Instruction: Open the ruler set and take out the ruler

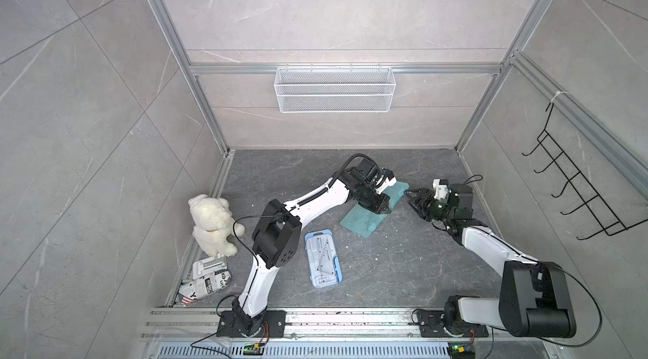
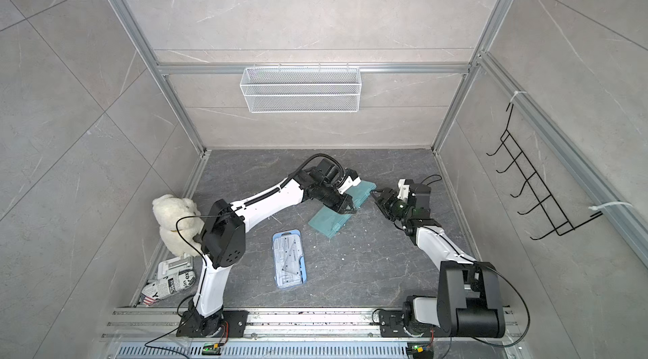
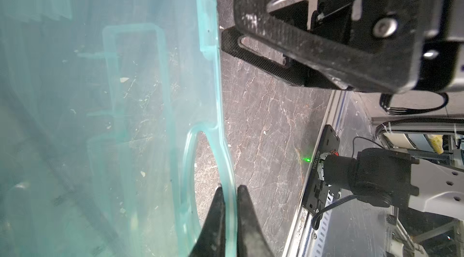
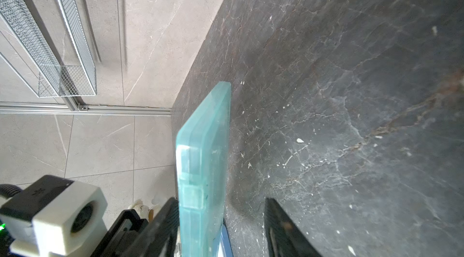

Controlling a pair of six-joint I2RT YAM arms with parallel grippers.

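My left gripper is shut on the edge, by the moulded handle, of a translucent teal case [image 1: 361, 224], lifted above the dark floor at the back middle. The same case [image 4: 203, 150] appears edge-on in the right wrist view. My right gripper stands open at the case's near end, its fingers either side of that end; whether they touch it I cannot tell. A clear tray with a blue rim [image 1: 322, 257] lies flat in front, holding pieces too small to identify.
A white teddy bear [image 1: 212, 220] and some packages [image 1: 202, 284] sit along the left wall. A wire basket [image 1: 334, 88] hangs on the back wall, a black hook rack [image 1: 580, 197] on the right wall. Floor at the front right is clear.
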